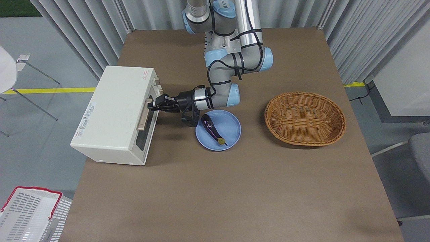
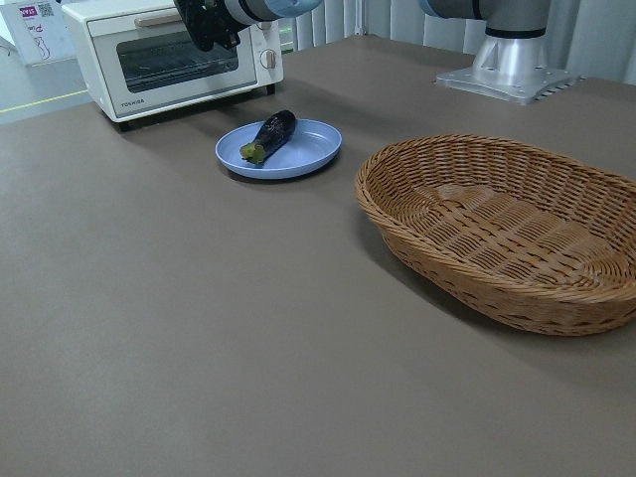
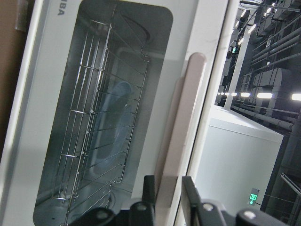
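A white toaster oven (image 1: pixel 109 109) stands on the left of the table, its glass door closed. My gripper is at the door's handle (image 3: pixel 186 113), a finger on either side of it in the wrist view; the fingers stand apart, and I cannot tell whether they press on it. A purple eggplant (image 1: pixel 210 127) lies on a blue plate (image 1: pixel 229 133) below and beside my arm. The oven's wire rack shows through the glass in the wrist view.
An oval wicker basket (image 1: pixel 305 121) sits to the right of the plate. The near half of the table (image 1: pixel 242 193) is clear. A white plastic crate (image 1: pixel 28 213) stands off the table at the lower left.
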